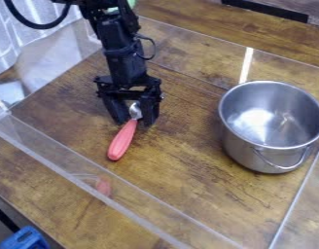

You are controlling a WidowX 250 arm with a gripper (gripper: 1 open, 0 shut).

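The black robot gripper (127,109) is low over the wooden table, left of centre. Just beneath it lies an object with a pink handle (121,142), pointing toward the front; its pale upper end is partly hidden between the dark fingers. Whether the fingers are closed on it I cannot tell.
A large steel pot (268,127) stands on the right side of the table (189,78). Clear panels cross the front and left edges. A blue object (28,239) is at the lower left corner. The wood behind and in front of the pot's left side is mostly free.
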